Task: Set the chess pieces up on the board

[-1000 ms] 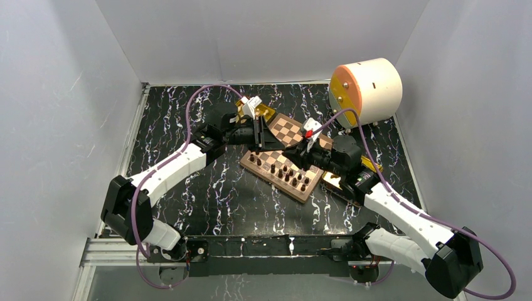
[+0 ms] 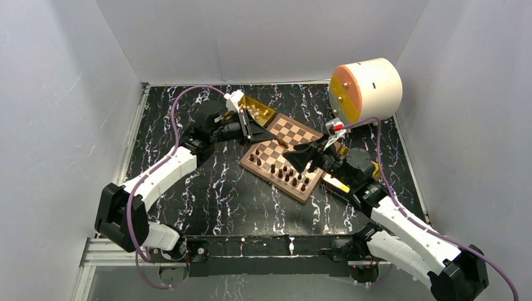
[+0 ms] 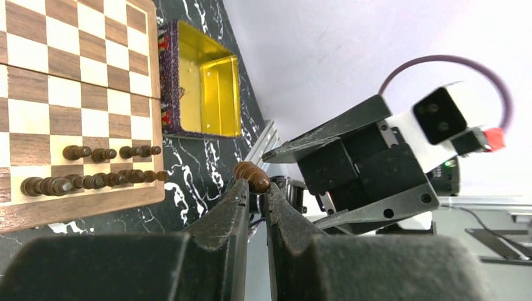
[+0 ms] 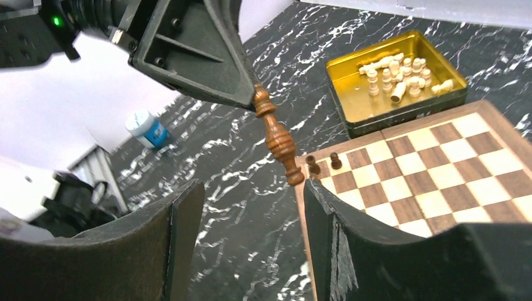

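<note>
A brown turned chess piece (image 4: 280, 143) hangs in the air, one end pinched in the fingertips of my left gripper, which is shut on it. My right gripper stands open; nothing is between its fingers, and the piece's free end shows just beyond them, apart from the right finger pad (image 4: 317, 204). Below lies the wooden chessboard (image 2: 293, 129). Along its front side stand several dark pieces (image 3: 47, 186) in two rows, with gaps in the front one. Part of the board is hidden by the right arm in the top view.
A yellow tray (image 4: 361, 105) beyond the board holds several light pieces, some lying. Another yellow tray (image 3: 221, 94), nearly empty, stands by the board's right side. A cream and orange drum (image 2: 370, 91) occupies the back right. Front-left marble table is clear.
The two grippers, which met over the board, have drawn apart. My left arm has pulled back left with the piece now visible at its tips; the right gripper has opened and moved slightly right.
</note>
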